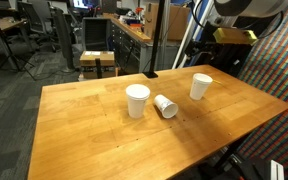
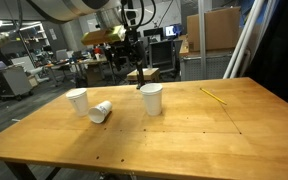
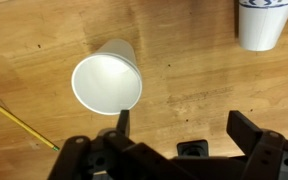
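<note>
Three white cups are on the wooden table. One upright cup [image 1: 137, 100] is leftmost in exterior view 1, a second cup [image 1: 165, 106] lies on its side, and another upright cup [image 1: 200, 86] stands to the right. Exterior view 2 shows the same left-to-right order: upright cup [image 2: 78, 100], lying cup [image 2: 100, 112], upright cup [image 2: 152, 98]. My gripper is open and empty, raised above the tabletop. From the wrist, I look into an upright cup [image 3: 106, 84] just beyond the left finger; a patterned cup [image 3: 263, 24] is partly cut off at upper right.
A yellow pencil [image 3: 24, 126] lies at the left of the wrist view and right of the cups in exterior view 2. Bare table [image 1: 79, 125] extends left of the cups in exterior view 1. Office furniture stands beyond the far table edge.
</note>
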